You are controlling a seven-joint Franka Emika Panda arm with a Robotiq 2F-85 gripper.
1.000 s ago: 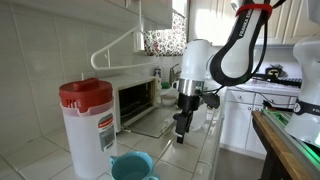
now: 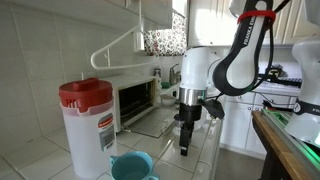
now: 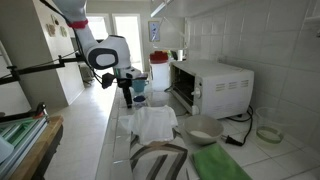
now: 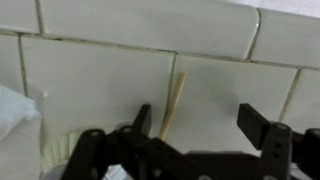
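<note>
A thin light-brown wooden stick (image 4: pixel 175 100) lies on the white tiled counter, across a grout line. My gripper is open above it, with the stick between the two fingers in view, nearer the left one. Nothing is gripped. In exterior view 1 the gripper (image 2: pixel 199 124) points down low over the counter's front part; the stick cannot be made out there. Exterior view 2 shows the gripper (image 3: pixel 130 88) beyond a white cloth (image 3: pixel 152 123).
A red-lidded pitcher (image 2: pixel 90 125) and a blue mug (image 2: pixel 132 167) stand on the counter. The toaster oven (image 3: pixel 212 88) stands along the wall. Nearer are a bowl (image 3: pixel 203 129), a green cloth (image 3: pixel 218 163) and a glass dish (image 3: pixel 270 133). The counter's front edge is close to the arm.
Over the last second my gripper has come down a little toward the counter. The objects around it have stayed in place.
</note>
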